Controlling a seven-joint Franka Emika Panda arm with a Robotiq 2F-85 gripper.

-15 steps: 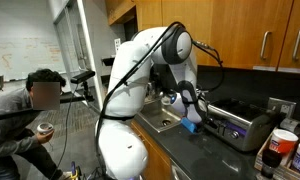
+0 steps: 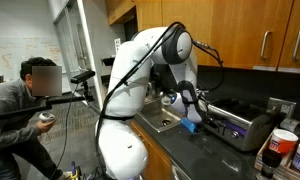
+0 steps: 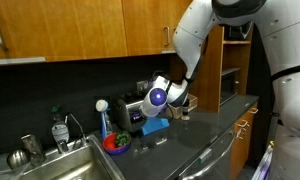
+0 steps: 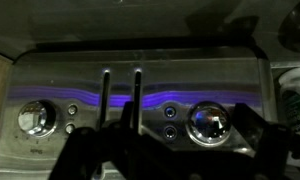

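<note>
A silver toaster (image 4: pixel 180 80) fills much of the wrist view, showing two upright lever slots and two round knobs, a left knob (image 4: pixel 36 118) and a right knob (image 4: pixel 208 123). My gripper faces this front, its dark fingers spread apart and the right knob seen between them. The right finger (image 4: pixel 252 125) appears beside the right knob; whether it touches the toaster cannot be told. From the side, the toaster (image 2: pixel 242 125) stands on the dark counter against the wall, with the arm bent down toward it. In exterior view 2 the arm partly covers the toaster.
A sink (image 3: pixel 70 165) lies beside a red bowl (image 3: pixel 116 143) of colourful items. Cups (image 2: pixel 281 148) and a dark jar (image 2: pixel 273 160) stand near the toaster. Wooden cabinets (image 2: pixel 240 30) hang above. The front counter (image 2: pixel 205 155) is mostly bare.
My arm, gripper and the toaster show no visible movement. Only the seated person at the left has shifted, with the hand holding a white object moving slightly.
</note>
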